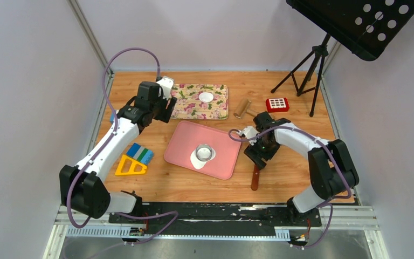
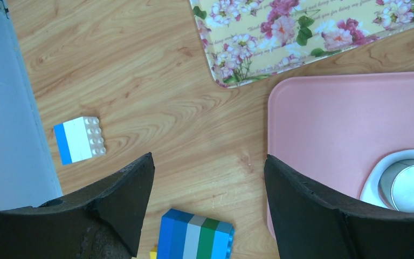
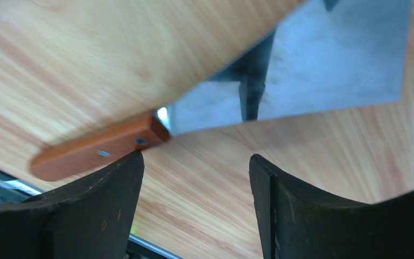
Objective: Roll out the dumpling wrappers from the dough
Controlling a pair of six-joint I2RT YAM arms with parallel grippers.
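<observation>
The pink tray [image 1: 181, 148] holds a white flattened piece, likely dough [image 1: 198, 163], under a steel cup [image 1: 204, 152]. A white round piece [image 1: 206, 97] rests on the floral board [image 1: 194, 108]. A wooden rolling tool [image 1: 242, 107] lies right of that board. My left gripper hangs open over the table, left of the pink tray, nothing between its fingers. My right gripper is open just above a wooden-handled metal blade [image 3: 329, 65], whose handle [image 1: 255, 179] points toward the front edge; the right wrist view is blurred.
Building blocks [image 1: 139, 154] and a yellow triangle piece [image 1: 131, 167] lie front left. A red gridded box [image 1: 277, 105] and a black stand [image 1: 317, 51] stand back right. Bare wood shows between the blocks and the trays.
</observation>
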